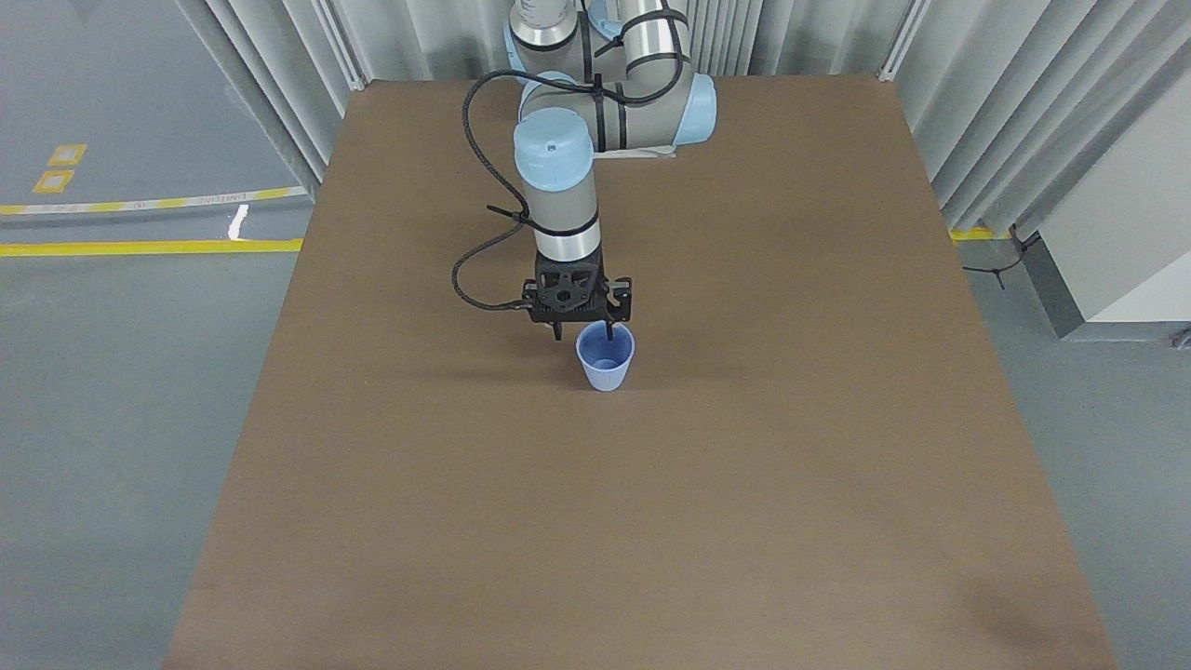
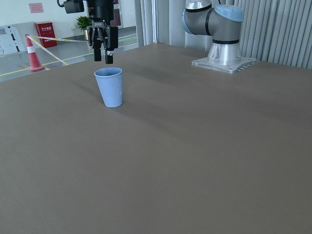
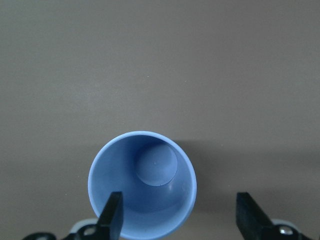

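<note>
A light-blue cup stands upright on the brown table; it also shows in the left view and, seen from above, in the wrist view. My gripper is just above the cup's rim, pointing down. In the left view the gripper hangs over the cup, apart from it. In the wrist view its two fingers are wide apart with nothing held between them, the left one over the cup's near part.
The brown table is bare around the cup. My arm's base stands at the back of the table, with curtains behind it. The floor lies beyond both side edges.
</note>
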